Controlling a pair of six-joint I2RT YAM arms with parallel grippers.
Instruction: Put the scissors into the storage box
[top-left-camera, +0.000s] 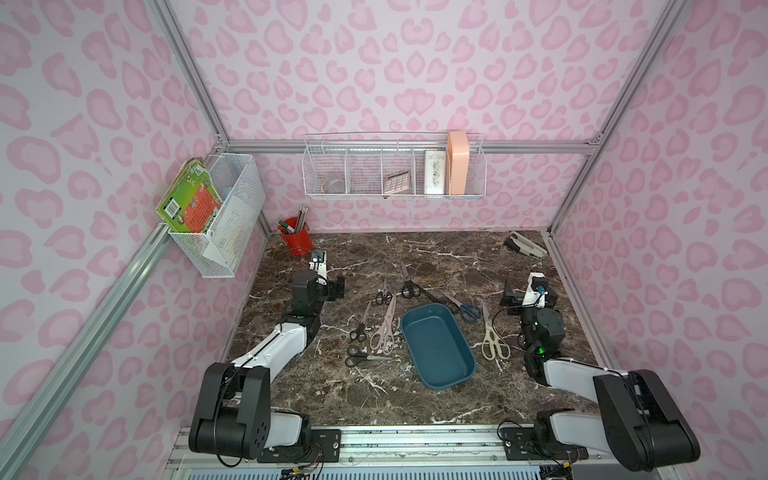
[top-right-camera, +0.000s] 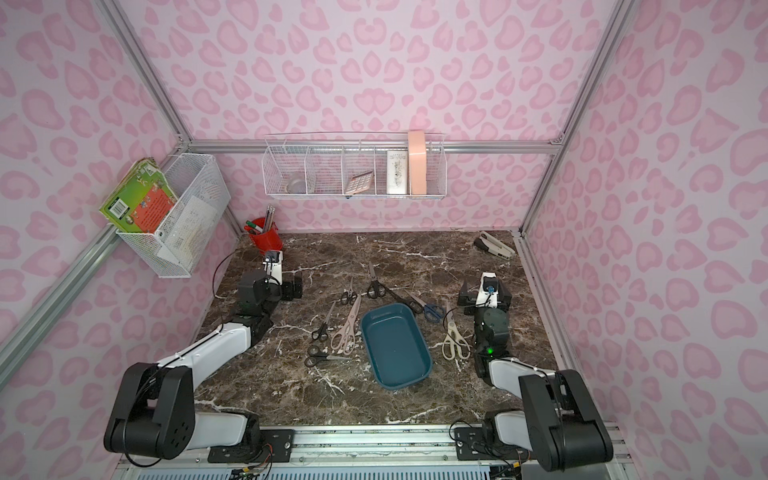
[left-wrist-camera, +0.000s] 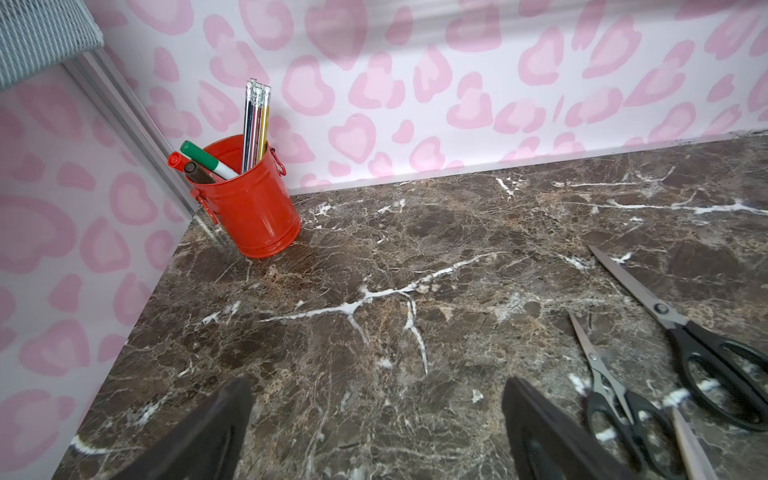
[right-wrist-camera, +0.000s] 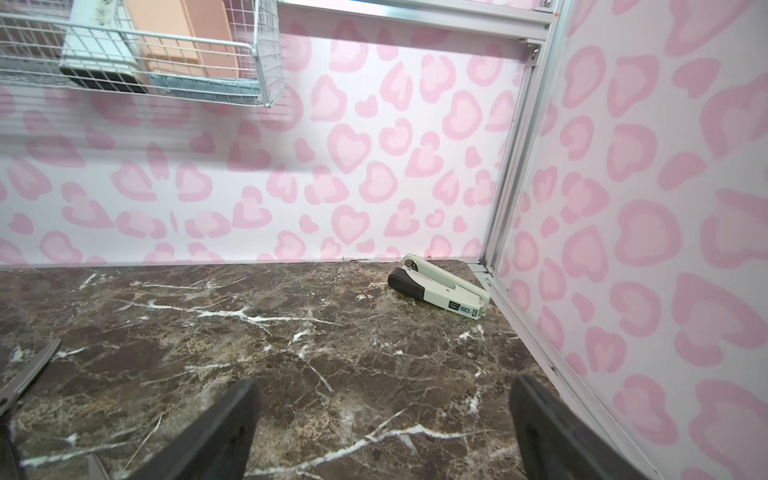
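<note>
A blue storage box (top-left-camera: 437, 345) lies empty on the table, with scissors around it: pink-handled (top-left-camera: 382, 340), cream-handled (top-left-camera: 495, 345), blue-handled (top-left-camera: 469, 310) and several black-handled ones (left-wrist-camera: 720, 376). My left gripper hovers left of the scissors, open with nothing between its fingers. My right gripper is right of the box and the cream-handled pair, open and empty, facing the back wall.
A red pen cup (left-wrist-camera: 248, 216) stands at the back left, a stapler (right-wrist-camera: 438, 292) at the back right. Wire baskets (top-left-camera: 312, 172) hang on the back and left walls. The back middle of the table is clear.
</note>
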